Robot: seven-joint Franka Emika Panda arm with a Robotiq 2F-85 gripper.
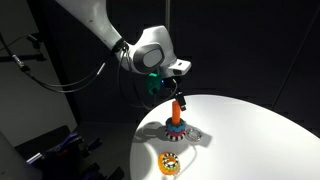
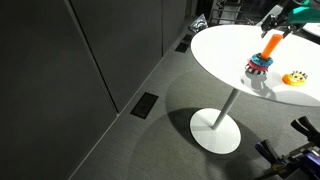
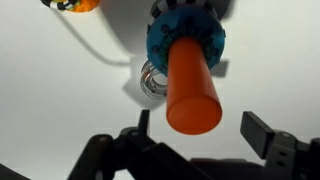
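An orange post (image 3: 190,70) stands on a base of stacked blue and patterned rings (image 3: 160,45), and its tip points up toward the wrist camera. In exterior view 1 the post (image 1: 177,112) rises from the stacked rings (image 1: 176,131) on the white table (image 1: 235,135). My gripper is open, with one finger on each side of the post's tip and clear space between them and the post. From the second exterior view the orange post (image 2: 271,45) and the rings (image 2: 259,66) are near the table's edge.
A yellow patterned ring (image 1: 168,163) lies flat nearer the front of the table. Right beside the stack sits a clear round piece (image 1: 194,134). The right side of the tabletop is bare.
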